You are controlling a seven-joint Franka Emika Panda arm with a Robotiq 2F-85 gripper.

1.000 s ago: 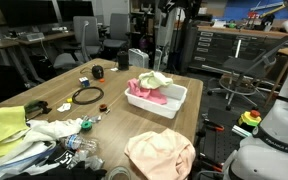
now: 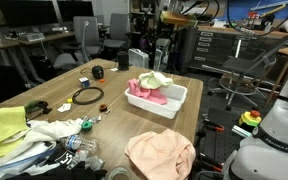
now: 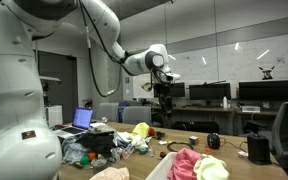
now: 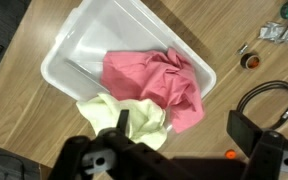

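Note:
A white bin (image 2: 156, 107) stands on the wooden table, holding a pink cloth (image 4: 162, 80) and a cream cloth (image 4: 134, 118). In the wrist view the cream one overhangs the bin's edge, and part of the pink also reaches past the rim. My gripper is open, its fingers wide apart and nothing held between them. It hangs well above the bin and the cloths, as exterior view 1 shows near the top. In exterior view 2 the bin shows only in part at the bottom, with the pink cloth (image 3: 187, 165) in it.
A peach cloth (image 2: 161, 156) lies flat near the robot base. White and yellow cloths (image 2: 6, 127), a clear bottle (image 2: 81, 144) and small items crowd the table's left. A black cable coil (image 2: 86, 96) and dark mug (image 2: 98, 73) stand farther back. Bare tabletop shows between.
Over the last second my gripper has come down from the top of exterior view 1. The bin and the cloths stay where they were.

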